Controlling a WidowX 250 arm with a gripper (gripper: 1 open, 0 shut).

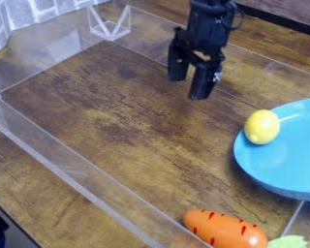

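My black gripper [194,74] hangs open over the back middle of the wooden table, with nothing between its fingers. To its lower right a yellow egg-shaped object [262,126] sits on the left part of a blue plate [290,166]. An orange toy carrot [225,230] with dark markings and a pale green top lies at the bottom right, in front of the plate.
A clear plastic barrier [67,170] runs along the left and back of the work area. The middle and left of the wooden table [112,116] are bare. A wooden board edge shows at the top right.
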